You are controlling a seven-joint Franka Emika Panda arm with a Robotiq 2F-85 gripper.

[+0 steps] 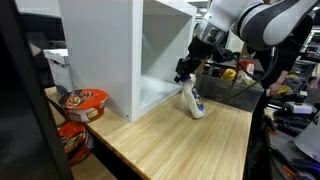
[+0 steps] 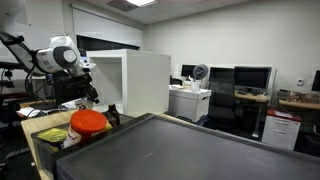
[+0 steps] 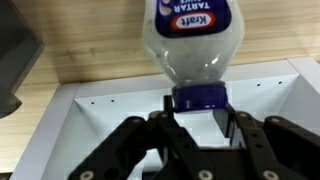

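Observation:
A white Kraft tartar sauce bottle (image 3: 195, 35) with a purple cap (image 3: 200, 97) fills the top middle of the wrist view. My gripper is shut on the bottle at its cap end, a dark finger to either side. In the first exterior view the bottle (image 1: 193, 102) hangs tilted below the gripper (image 1: 184, 79), over the wooden table (image 1: 160, 148) beside the white shelf. Whether its lower end touches the table I cannot tell. The second exterior view shows the gripper (image 2: 86, 91) small and partly hidden behind other things.
An open white shelf unit (image 1: 150, 90) stands behind the bottle. Red-lidded bowls (image 1: 84, 102) are stacked at the left, near the shelf's side wall. The table's front half is bare. Crates and clutter (image 1: 240, 80) lie beyond the arm.

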